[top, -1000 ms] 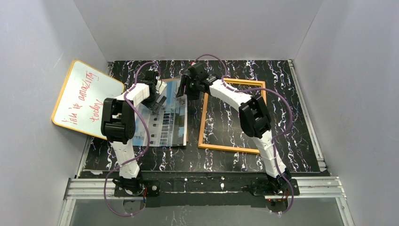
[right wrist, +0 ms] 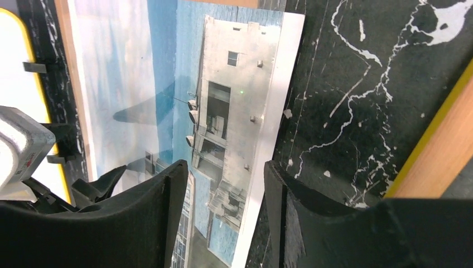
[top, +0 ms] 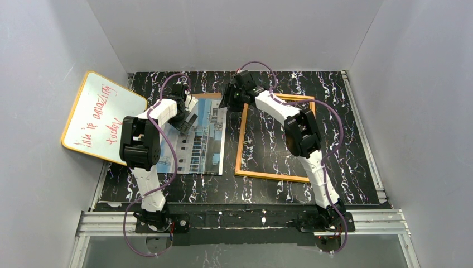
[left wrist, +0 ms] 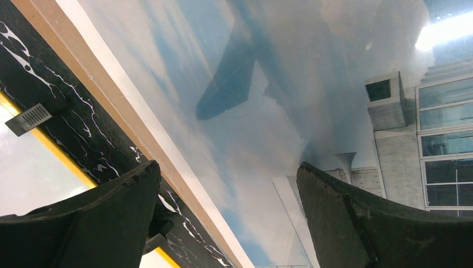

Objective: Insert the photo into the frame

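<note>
The photo (top: 203, 148) of a building under blue sky lies flat on the left half of the table. A brown board (top: 209, 95) shows beneath it along the top and left edges. My left gripper is open over the photo, nothing between its fingers. At the photo's upper right edge, my right gripper (top: 227, 102) hovers; in the right wrist view its fingers (right wrist: 177, 184) stand apart, one on each side of the photo's white margin (right wrist: 273, 120), without gripping it. The empty wooden frame (top: 241, 139) rests to the right, partly under my right arm.
A whiteboard (top: 100, 125) with red writing leans at the far left, close to the photo's left edge. Bare black marbled tabletop (top: 273, 145) shows inside the frame, and a narrow strip (right wrist: 340, 106) separates photo and frame.
My right gripper has moved to the right. The photo's right edge, shifted left and looking raised about a second ago, now lies flat farther right. The left arm has stayed still.
</note>
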